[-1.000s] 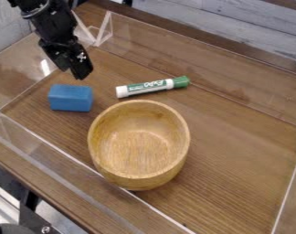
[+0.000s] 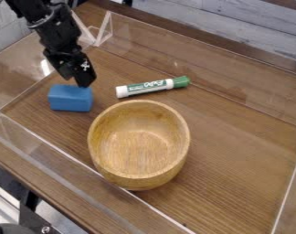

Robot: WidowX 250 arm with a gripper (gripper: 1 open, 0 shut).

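My gripper [image 2: 68,69], a dark mechanism at the upper left, stands open just above and behind a blue rectangular block [image 2: 70,99] on the wooden table. I see nothing held between its fingers. A white and green tube [image 2: 151,86] lies to the right, and a large yellow oval bowl [image 2: 138,142] sits in the lower middle.
The wooden table [image 2: 236,128] is otherwise clear on the right side and at the back. The table's left edge runs near the gripper and the blue block, with cables around the arm.
The gripper has shifted a little downward toward the blue block. The block, tube and bowl look unmoved.
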